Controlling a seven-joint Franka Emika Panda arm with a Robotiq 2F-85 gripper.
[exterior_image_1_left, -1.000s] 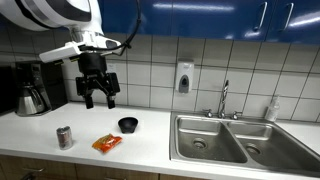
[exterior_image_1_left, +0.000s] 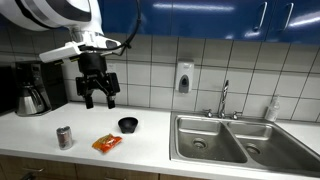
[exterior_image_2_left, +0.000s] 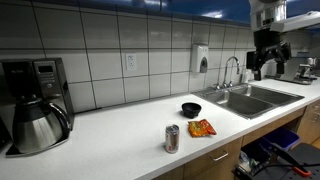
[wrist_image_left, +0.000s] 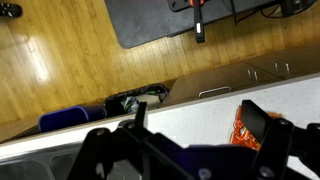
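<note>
High above the counter, my gripper (exterior_image_1_left: 100, 102) points down with its fingers spread apart and nothing between them. In the wrist view, the two dark fingers (wrist_image_left: 140, 118) stand wide apart over the counter's edge. An orange-red packet (exterior_image_1_left: 107, 143) lies flat on the white counter; in the wrist view, part of it is hidden behind the right finger. To the packet's left stands a silver can (exterior_image_1_left: 65, 138), upright. A small black bowl (exterior_image_1_left: 128, 125) sits behind the packet, nearer the tiled wall. My gripper touches none of these.
A double sink (exterior_image_1_left: 202, 147) with a faucet (exterior_image_1_left: 224, 100) takes up the right side of the counter. At the far left is a coffee maker with a steel carafe (exterior_image_2_left: 41, 124). The counter (exterior_image_2_left: 120, 147) between coffee maker and can is bare.
</note>
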